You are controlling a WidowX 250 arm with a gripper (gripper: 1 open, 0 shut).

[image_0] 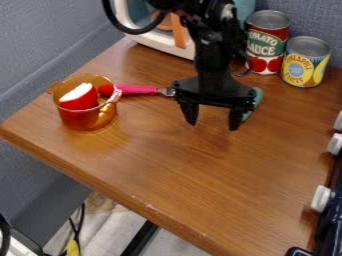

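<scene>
My black gripper (214, 120) hangs over the middle back of the wooden table (187, 180), its two fingers pointing down and apart, with no object visible between them. Just behind it lies a small teal item (254, 96), partly hidden. To the left, a pink-handled utensil (138, 89) with a metal end lies beside an orange translucent cup (88, 117) that holds a red and white object (79, 98).
A tomato can (266, 44) and a yellow can (305, 64) stand at the back right. A white appliance (163, 40) is at the back. A dark unit with white knobs (327, 205) borders the right edge. The front-middle tabletop is clear.
</scene>
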